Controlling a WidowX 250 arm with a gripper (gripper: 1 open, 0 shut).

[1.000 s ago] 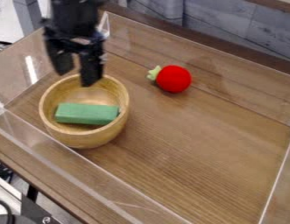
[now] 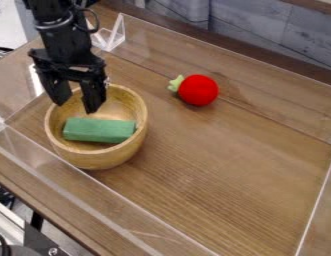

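My black gripper (image 2: 69,85) hangs open over the left part of a tan bowl (image 2: 125,152), its fingers pointing down at the bowl's back. A green block (image 2: 98,129) lies inside the bowl toward the front. A red round object with a small green top, like a tomato (image 2: 197,89), lies on the table to the right and behind the bowl.
The wooden table (image 2: 235,180) is otherwise clear to the right and front. A grey wall (image 2: 268,30) runs along the back right. The table's left edge is near the bowl, with cables below it.
My gripper has moved left and down toward the bowl, away from the red object's side. The bowl, green block and red object look unmoved.
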